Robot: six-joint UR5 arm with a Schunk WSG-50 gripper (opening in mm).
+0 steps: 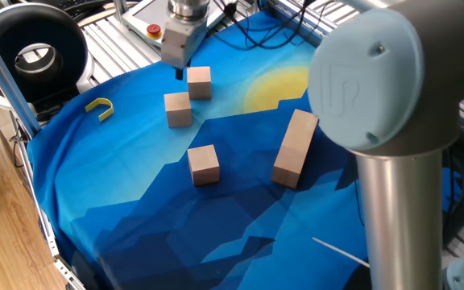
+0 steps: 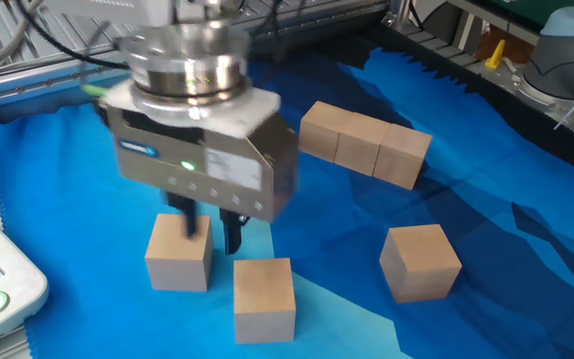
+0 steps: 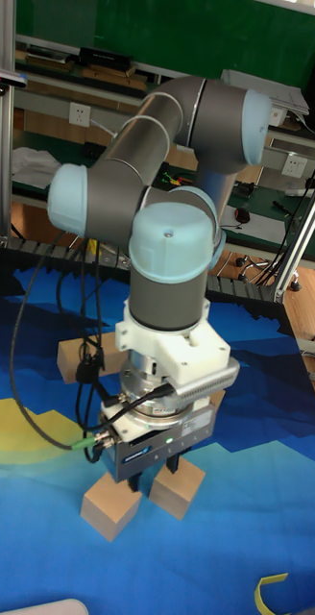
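Note:
My gripper (image 2: 210, 242) hangs open over the cloth, its two dark fingers apart with nothing between them. Just below it is a wooden cube (image 2: 179, 261), which in exterior view 1 is the rearmost cube (image 1: 199, 83); one finger overlaps its top in exterior view 2, but contact cannot be judged. Close beside stands a second cube (image 1: 178, 110). A third cube (image 1: 204, 165) sits alone nearer the front. Three cubes lined up face to face form a row (image 2: 365, 145), seen as a long bar (image 1: 295, 149) in exterior view 1.
The blue cloth (image 1: 119, 193) has free room at left and front. A yellow hooked strip (image 1: 101, 107) lies near its left edge. Behind the cloth is a pendant with a red button (image 1: 154, 31). Cables (image 3: 84, 349) hang by the wrist.

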